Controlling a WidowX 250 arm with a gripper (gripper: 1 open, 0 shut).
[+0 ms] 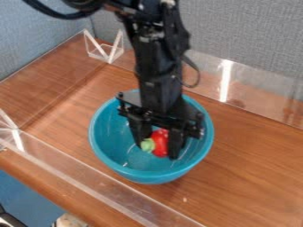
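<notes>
A blue bowl [124,151] sits on the wooden surface. My black gripper [160,140] is down inside it, shut on a small red object with a green part, perhaps a toy strawberry [160,144]. The object is partly hidden by the fingers.
Clear plastic barriers [221,82] line the back and front edges of the wooden surface [243,173]. A grey wall stands behind. Bare wood lies left and right of the bowl.
</notes>
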